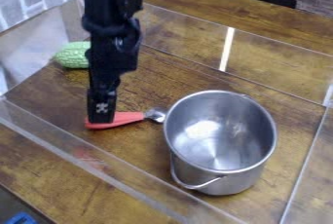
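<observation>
My dark gripper (104, 101) points down in the camera view, low over a red-handled utensil (117, 121) with a short metal end. Its fingers are turned edge-on, so the gap between them is hard to see; it appears open, the red handle lying at its tips on the wooden surface. A stainless steel pot (219, 140) with a wire handle stands to the right of the utensil. A pale green bumpy vegetable (70, 56) lies behind the gripper at the left, partly hidden by it.
Clear low panels edge the wooden work area (196, 72) at left, front and right. The middle and back of the surface are mostly bare; the pot fills much of the right front.
</observation>
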